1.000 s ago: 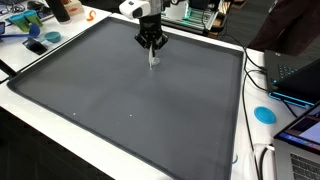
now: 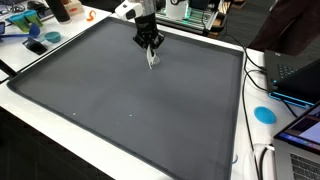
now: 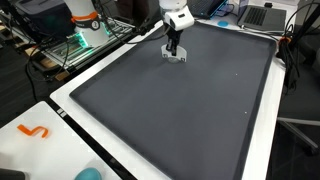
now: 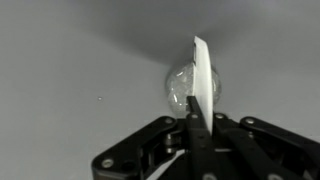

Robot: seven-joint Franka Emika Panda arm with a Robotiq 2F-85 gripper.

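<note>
In the wrist view, a thin white strip-like object (image 4: 203, 75) runs up from between the black fingers of my gripper. The fingers look shut on it; its far end sticks well out past them. Behind the strip lies a round, clear object (image 4: 180, 88), glassy and partly covered by it, perhaps a small cup. From outside, my gripper (image 2: 149, 43) points down close above the mat near its back edge. There the clear object (image 3: 174, 55) and the strip blend together, so whether they touch cannot be told.
The large grey mat (image 2: 130, 95) is otherwise bare toward the front. A laptop (image 2: 297, 75) and a blue disc (image 2: 265, 115) lie off its right side. Cups and small items (image 2: 35, 30) stand at the back left, and an orange piece (image 3: 33, 131) lies on the white table.
My gripper and the white strip have shifted only slightly near the back edge of the mat. Everything else looks the same.
</note>
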